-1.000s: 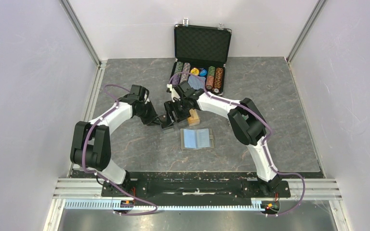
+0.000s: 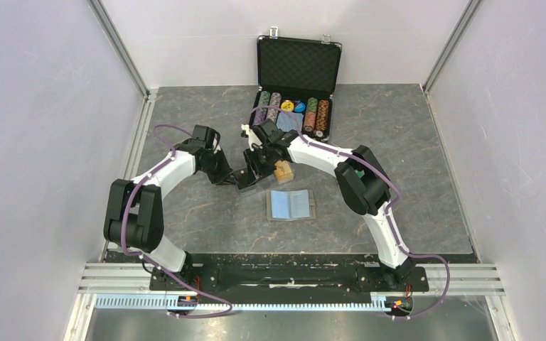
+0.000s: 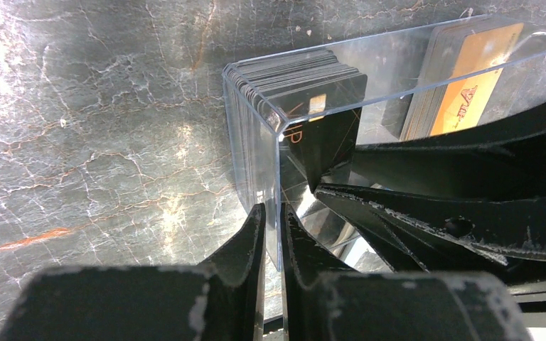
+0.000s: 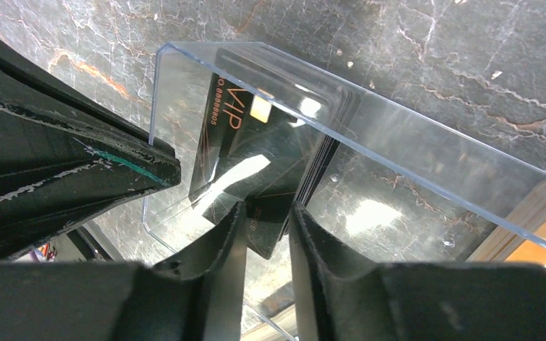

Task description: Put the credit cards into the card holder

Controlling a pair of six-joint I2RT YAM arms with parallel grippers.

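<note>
A clear plastic box (image 2: 247, 190) holds a stack of black VIP cards (image 3: 330, 131) at one end and gold cards (image 3: 469, 92) further along. My left gripper is shut on the box's end wall. The right gripper has its fingers a little apart, over the black cards (image 4: 252, 160); the lower corner of the front card shows beyond the gap. In the left wrist view, the right gripper's fingers (image 3: 398, 213) reach into the box close to the front black card. Contact with that card cannot be told. A pale-blue open folder (image 2: 290, 204) lies flat to the front right.
An open black case (image 2: 298, 64) with several stacks of chips stands at the back. The gold-card end of the box (image 2: 284, 172) sits beneath the right arm. Bare table lies at the front and far right.
The left gripper, the box and the folder have stayed in place.
</note>
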